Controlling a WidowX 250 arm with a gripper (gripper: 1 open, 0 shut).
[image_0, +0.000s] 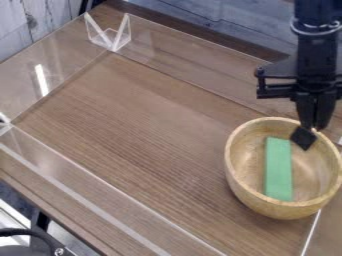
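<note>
A round tan bowl (246, 180) sits at the right of the wooden surface, holding a green rectangular block (278, 165) and a small dark block (302, 137) near its back right. The dark gripper (310, 112) hangs over the bowl's back right rim, just above the dark block. Its fingers look close together; whether anything is between them is hard to see.
The wooden table (127, 130) is bare across the left and middle. A clear plastic corner piece (110, 32) stands at the back left. A black cable or part (20, 242) lies at the lower left edge.
</note>
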